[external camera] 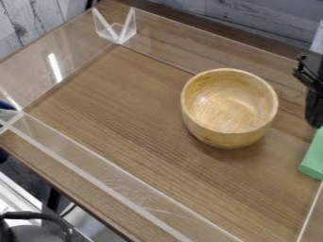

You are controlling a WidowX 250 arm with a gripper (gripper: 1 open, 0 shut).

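My gripper [309,96] is at the right edge of the camera view, partly cut off by the frame, a dark shape pointing down with its fingers shut; nothing shows between them. Just below it lies a green rectangular object [312,162], also cut off at the edge. To the left of both, a light wooden bowl [229,134] sits upright on the wooden table [113,95].
Clear plastic walls run along the sides, with a clear angled piece [115,30] at the back left. A black object with cables [28,227] is at the bottom left corner. The table left of the bowl is clear.
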